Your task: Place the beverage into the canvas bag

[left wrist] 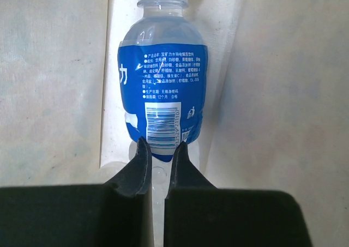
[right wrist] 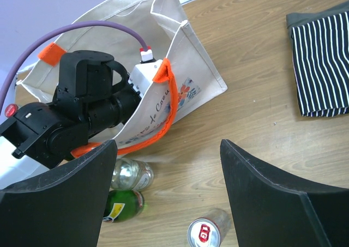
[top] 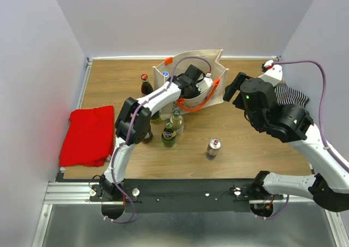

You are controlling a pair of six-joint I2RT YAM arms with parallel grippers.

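Note:
The canvas bag [top: 212, 94] with orange handles stands at the back middle. My left gripper is down inside it, shut on a plastic bottle with a blue label [left wrist: 161, 83], which looks upright against the pale canvas. In the right wrist view the left arm hides much of the bag's inside. My right gripper stands open above the table, right of the bag, with nothing between its fingers.
A silver can [top: 213, 149], a green bottle [top: 168, 138], a clear bottle [top: 177, 124] and other bottles stand round the bag's front and left. A red cloth [top: 87, 138] lies left, striped fabric [right wrist: 322, 61] right. The right middle of the table is clear.

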